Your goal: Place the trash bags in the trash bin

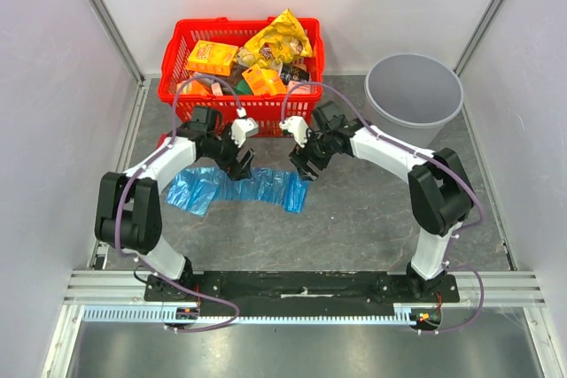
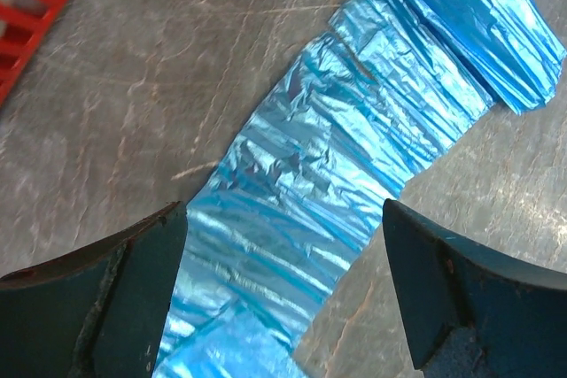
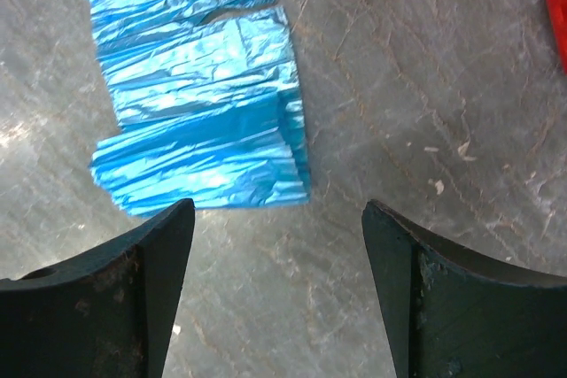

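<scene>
Across the grey floor lies a strip of blue trash bags [image 1: 257,187], flat and creased, with folded parts at both ends. My left gripper [image 1: 237,174] hangs over its middle; in the left wrist view its fingers [image 2: 142,281] stand wide apart with only the bag strip visible below. The right gripper [image 1: 306,171] is above the strip's right end. Its fingers [image 3: 159,281] are apart too, nothing between them, and the folded blue end [image 3: 204,161] lies beyond them. A grey trash bin [image 1: 413,95] stands at the back right, its visible inside empty.
A red basket [image 1: 248,117] full of packaged goods stands at the back, close behind both grippers. Walls [image 1: 523,112] rise on both sides. Open floor [image 1: 372,227] lies at the front right.
</scene>
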